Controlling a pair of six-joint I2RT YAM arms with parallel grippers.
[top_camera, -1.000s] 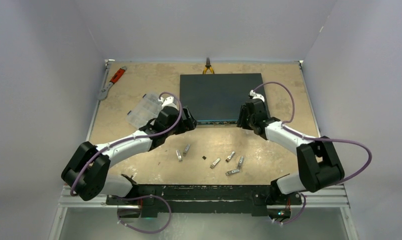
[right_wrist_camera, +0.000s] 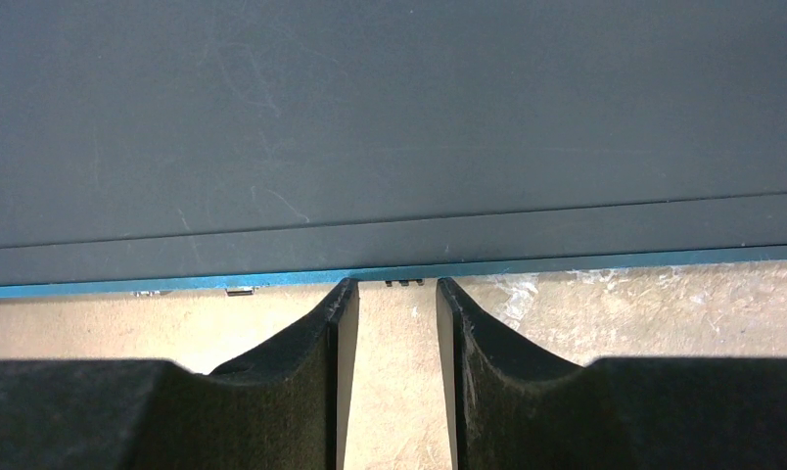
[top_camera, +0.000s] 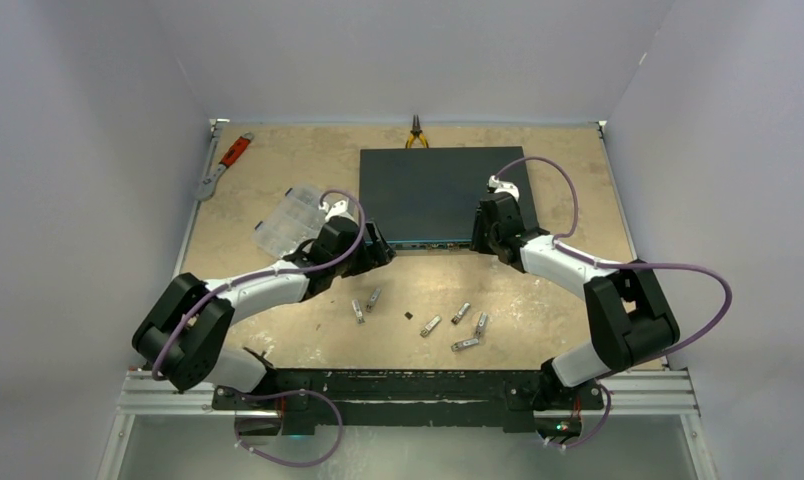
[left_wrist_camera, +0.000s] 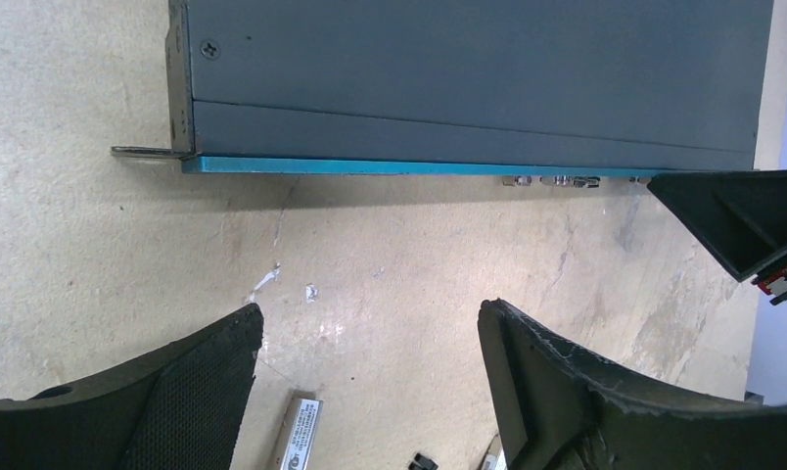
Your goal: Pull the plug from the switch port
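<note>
The dark switch [top_camera: 438,190] lies flat at the back of the table, its blue front edge [left_wrist_camera: 370,166] facing the arms. Small plugs stick out from that edge; in the right wrist view one dark plug [right_wrist_camera: 403,283] shows between the tips of my right gripper. Those fingers are part open, with gaps left on both sides of the plug. My left gripper stands wide apart in front of the switch's left part, only table with loose modules and a small black piece between its fingers. Further right along the edge, more plug ends [left_wrist_camera: 556,181] protrude.
Several loose metal modules [top_camera: 461,313] and a small black piece [top_camera: 409,316] lie on the front table. A clear compartment box [top_camera: 290,222] sits left, partly under the left arm. Pliers [top_camera: 416,132] lie behind the switch, a red-handled tool [top_camera: 236,150] at the back left.
The right gripper has shifted a little left along the switch's front edge. My left arm has moved slightly right. Switch and loose modules have stayed put.
</note>
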